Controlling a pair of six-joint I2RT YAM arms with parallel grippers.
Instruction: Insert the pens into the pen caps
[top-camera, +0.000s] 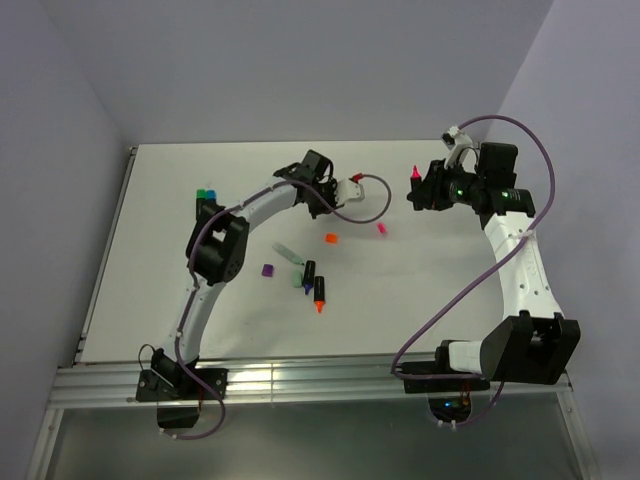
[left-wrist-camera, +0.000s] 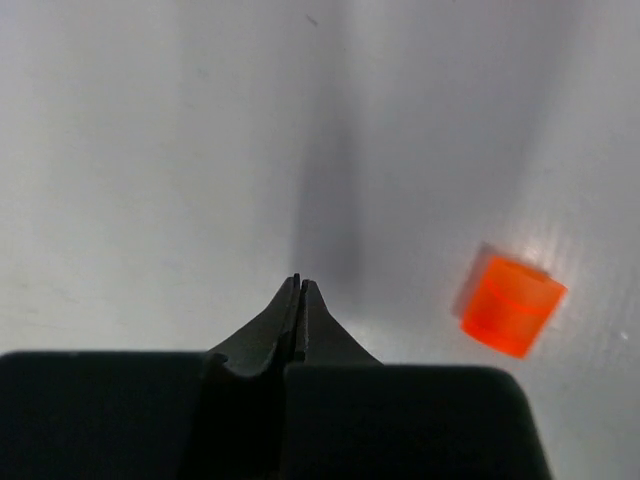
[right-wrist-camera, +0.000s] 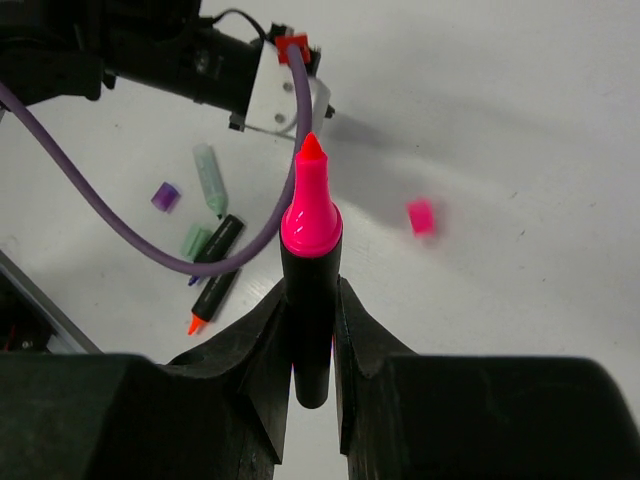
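Note:
My right gripper is shut on a black-bodied pink pen, whose bare pink tip points up and away in the right wrist view. In the top view that pen is at the right of the table. The pink cap lies alone on the tabletop between both arms; it looks blurred in the right wrist view. My left gripper is shut, with nothing showing between its fingertips. An orange cap lies to its right in the left wrist view.
Nearer the front lie two black pens, one purple-tipped and one orange-tipped, a pale green pen, a green cap and a purple cap. Green and blue ends show behind the left arm.

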